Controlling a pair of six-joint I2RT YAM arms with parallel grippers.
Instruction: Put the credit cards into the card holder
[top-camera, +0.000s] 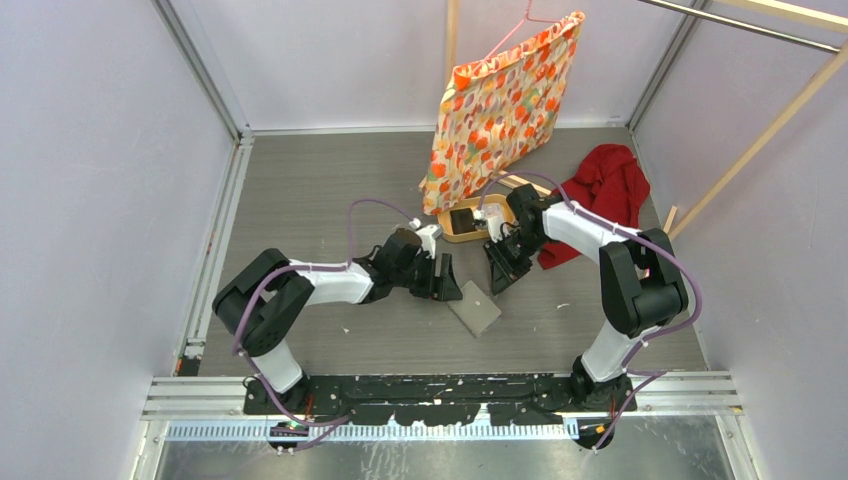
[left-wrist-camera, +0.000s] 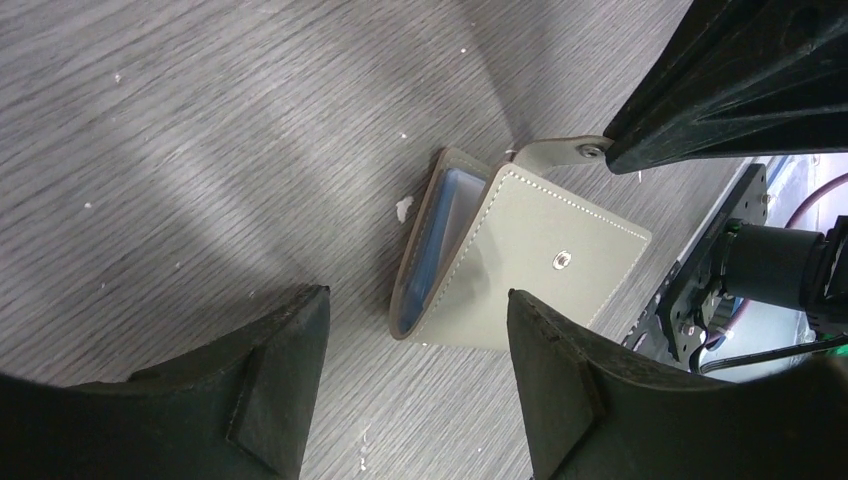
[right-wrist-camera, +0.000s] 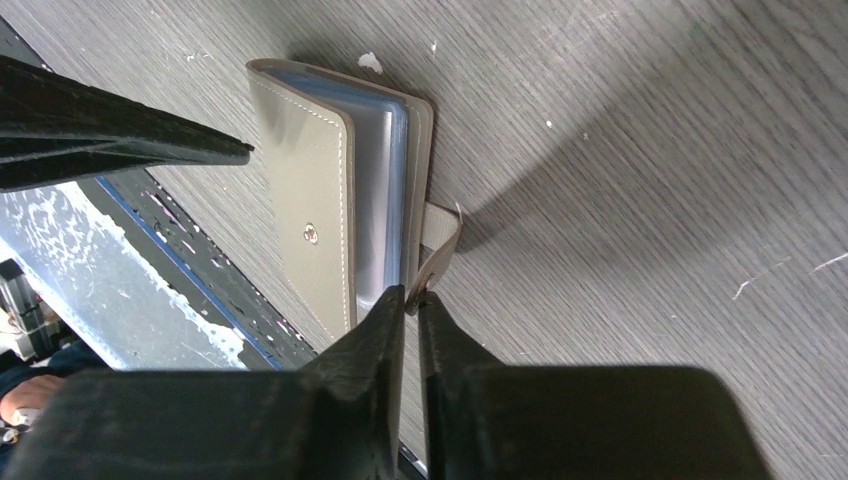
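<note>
The beige card holder lies on the floor between my two grippers, its clear blue-edged sleeves showing along the open side. My left gripper stands open, its fingers on either side of the holder's near corner in the left wrist view. At the holder's strap, my right gripper has its fingertips closed together around the strap's end. I cannot make out any loose credit card for certain.
Behind the arms is a wooden tray holding a dark item and something pale. A patterned cloth hangs at the back, and red fabric lies at the right. Floor at the left is clear.
</note>
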